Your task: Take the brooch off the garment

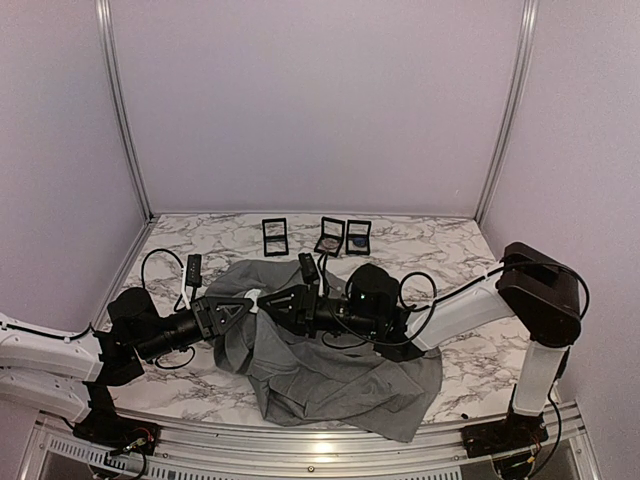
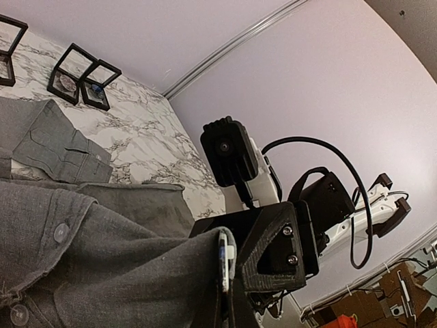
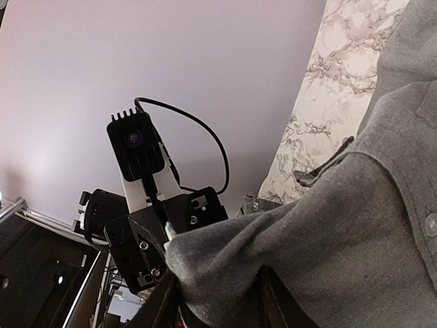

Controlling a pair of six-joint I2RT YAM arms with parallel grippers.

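Note:
The grey garment (image 1: pixel 330 375) lies spread over the table, one part of it lifted between my two grippers. On that raised fold sits the pale brooch (image 1: pixel 253 298), seen edge-on as a thin white and blue strip (image 2: pixel 226 261) in the left wrist view. My left gripper (image 1: pixel 247 303) is shut right at the brooch; whether it pinches the brooch or cloth is unclear. In the right wrist view, the fingers of my right gripper stand part open on either side of the raised cloth.
Behind the garment stand a left display case (image 1: pixel 275 237), a middle one (image 1: pixel 329 237) and a right one (image 1: pixel 358 238), all black and open. Bare marble tabletop (image 1: pixel 440 245) shows at the back right. The two grippers almost meet.

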